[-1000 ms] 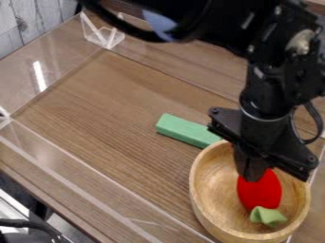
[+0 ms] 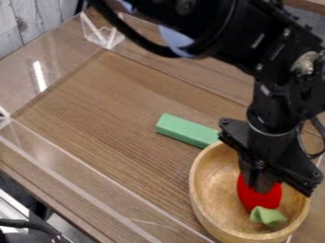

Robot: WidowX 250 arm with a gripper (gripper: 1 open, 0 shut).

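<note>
The black gripper [image 2: 264, 163] reaches down from the top right over a wooden bowl [image 2: 210, 204]. Its fingertips are at a red object [image 2: 259, 194] in the bowl, covering its upper part; whether it is shut on it is unclear. A pale green piece [image 2: 268, 216] lies just below the red one inside the bowl.
A green block [image 2: 187, 130] lies on the wooden table [image 2: 95, 123] just up and left of the bowl. The left and middle of the table are clear. A clear plastic item [image 2: 105, 30] sits at the top left, and black cables run at the lower left corner.
The gripper has shifted slightly down over the red object, which is now more covered by the fingers.
</note>
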